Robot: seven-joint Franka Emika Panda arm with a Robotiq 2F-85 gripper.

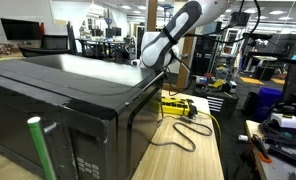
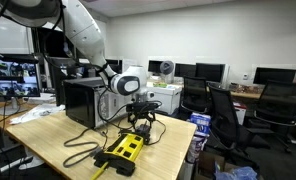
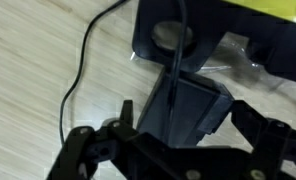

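Observation:
A dark, block-shaped object (image 3: 191, 106) lies between my gripper's fingertips in the wrist view. A thin black cable (image 3: 176, 60) runs down across it. My gripper is open, one finger to each side of the block; whether either touches it I cannot tell. In exterior view 2 the gripper (image 2: 142, 120) is low over the wooden table, behind a yellow and black power strip (image 2: 126, 148). Part of that strip (image 3: 273, 10) also shows at the top right of the wrist view. In exterior view 1 the fingers are hidden behind the black appliance.
A large black box-like appliance (image 1: 73, 95) stands close to the arm. Black cable loops (image 2: 83, 150) lie on the table left of the power strip (image 1: 178, 104). The table's front right (image 2: 178, 155) is mostly clear; office chairs stand beyond it.

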